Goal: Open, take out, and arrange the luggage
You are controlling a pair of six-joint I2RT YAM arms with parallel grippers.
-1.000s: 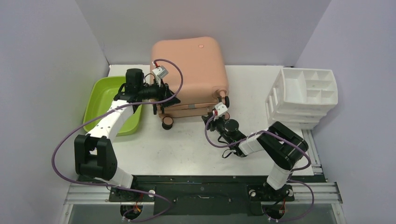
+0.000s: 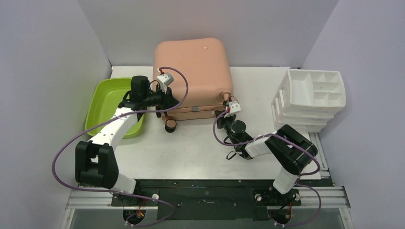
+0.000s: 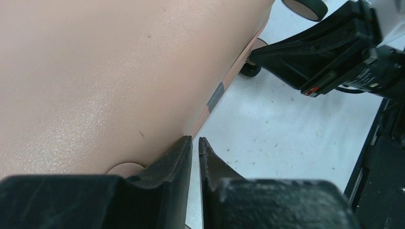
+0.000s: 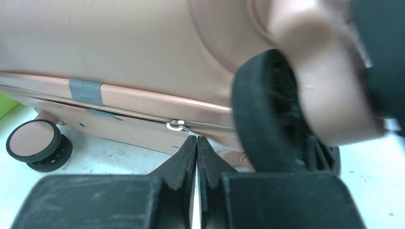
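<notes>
A closed peach suitcase (image 2: 191, 67) lies on its side at the back middle, wheels toward the front. My left gripper is at its front-left part, pressed close to the shell, fingers narrowly apart with nothing visible between. My right gripper is shut at the front-right corner, beside a wheel (image 4: 260, 109) and just below the zipper pull (image 4: 175, 126); nothing shows between its fingers. The zipper runs along the front seam, crossed by a grey strip (image 4: 85, 90).
A green tray (image 2: 102, 105) stands at the left. A white stacked organiser (image 2: 308, 95) stands at the right. The front middle of the white table (image 2: 186, 157) is clear.
My left gripper has moved slightly toward the front. My right gripper has shifted right and slightly toward the back along the suitcase's front.
</notes>
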